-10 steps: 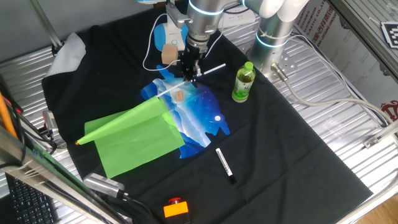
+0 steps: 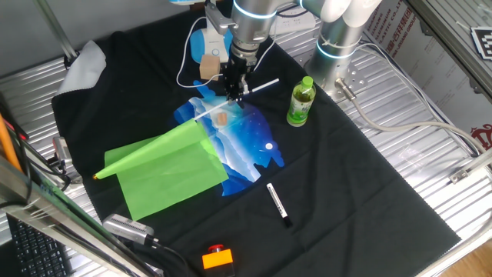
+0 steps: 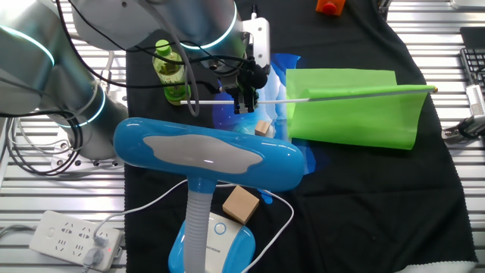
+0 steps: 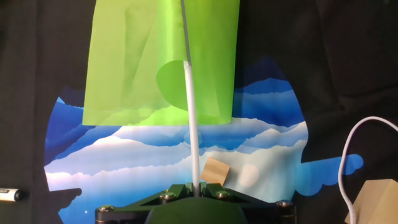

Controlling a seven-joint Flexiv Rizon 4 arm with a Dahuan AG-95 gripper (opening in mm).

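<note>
A green flag (image 2: 171,168) lies spread on the black cloth, partly over a blue mountain-patterned mat (image 2: 244,138). Its white pole (image 4: 191,124) runs out of the flag's rolled sleeve toward my gripper. The fingers are shut on the pole, which passes through them and sticks out on the far side. From the second exterior view, the gripper (image 3: 245,100) grips the pole left of the flag (image 3: 356,110). A small wooden block (image 4: 215,170) sits on the mat right beside the pole in the wrist view.
A green-capped bottle (image 2: 301,101) stands close to the gripper, near the pole's free end. A marker (image 2: 278,203) lies in front of the mat. The blue-white lamp (image 3: 208,155) and another wooden block (image 3: 240,205) are behind. The cloth's front right is clear.
</note>
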